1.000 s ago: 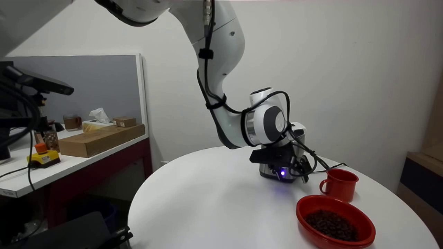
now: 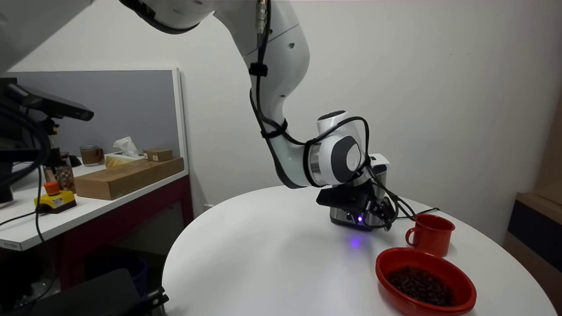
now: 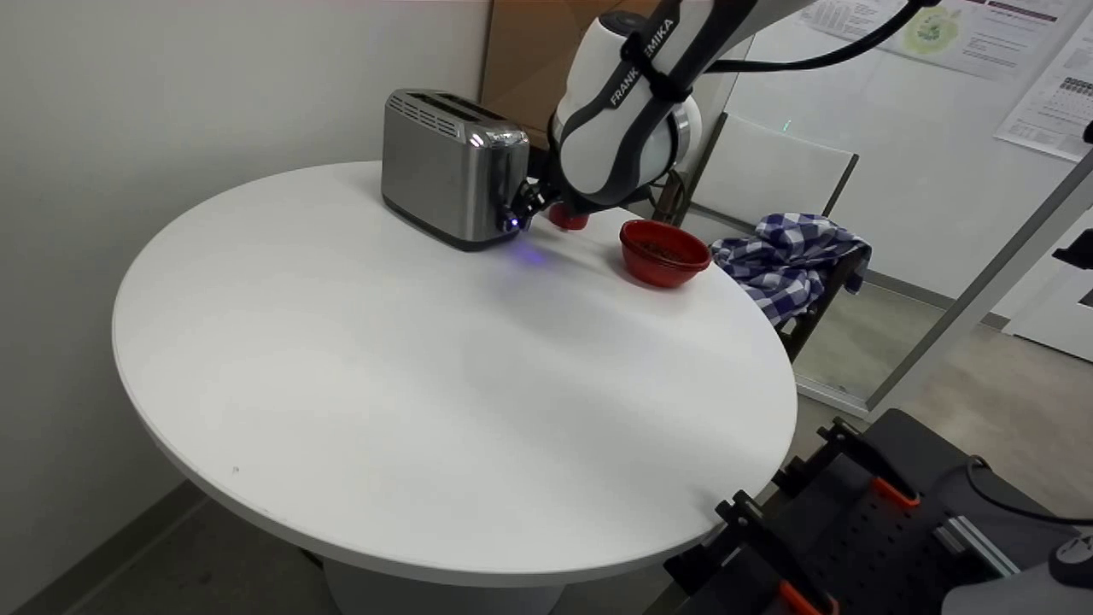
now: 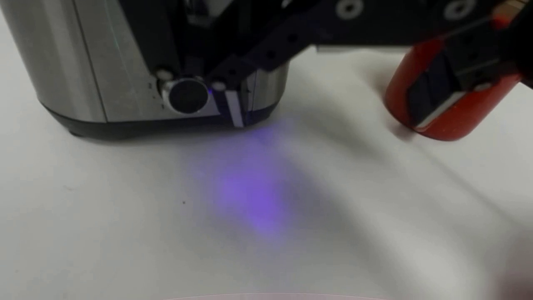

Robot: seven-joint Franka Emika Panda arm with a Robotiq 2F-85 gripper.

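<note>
A silver toaster [image 3: 451,169] stands by the wall on the round white table. In the wrist view its round dark knob [image 4: 188,96] shows low on the near end. My gripper stands open at that end, its fingers wide apart. One finger [image 4: 235,107] is in front of the toaster, just right of the knob; whether it touches cannot be told. The other finger overlaps the red mug [image 4: 449,107] in this view, and nothing shows between the two. The arm covers much of the toaster in exterior view 1.
A red bowl [image 2: 387,279] of dark beans stands in front of the mug [image 2: 433,237], near the table's right edge. A purple light by the gripper tints the tabletop. Most of the white table [image 3: 410,389] is bare.
The arm is nearly still, with only a very slight shift at the gripper. The purple glow on the table is stronger now.
</note>
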